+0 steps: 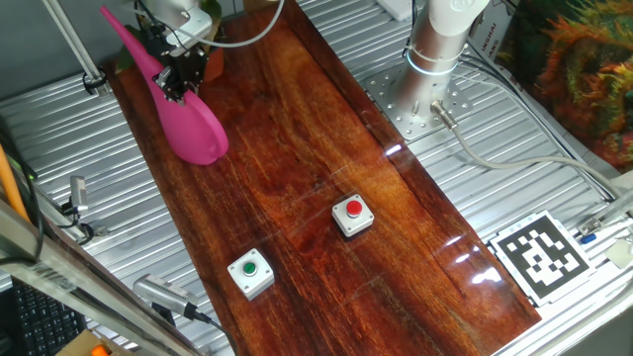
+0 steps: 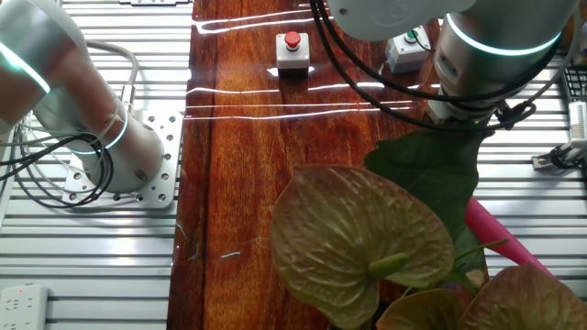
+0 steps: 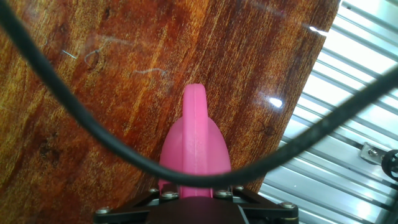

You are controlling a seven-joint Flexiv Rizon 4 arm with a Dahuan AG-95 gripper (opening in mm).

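Note:
A pink watering can with a long thin spout is at the far left end of the wooden board, its spout pointing to the back left. My gripper is at its handle. In the wrist view, the pink handle runs down between the fingers, which appear shut on it. Whether the can's base touches the board cannot be told. Only a pink strip of the can shows behind leaves in exterior view 2.
A potted plant with broad leaves stands close by the can. Farther along the board sit a red-button box and a green-button box. Mid-board is clear. A dark cable crosses the wrist view.

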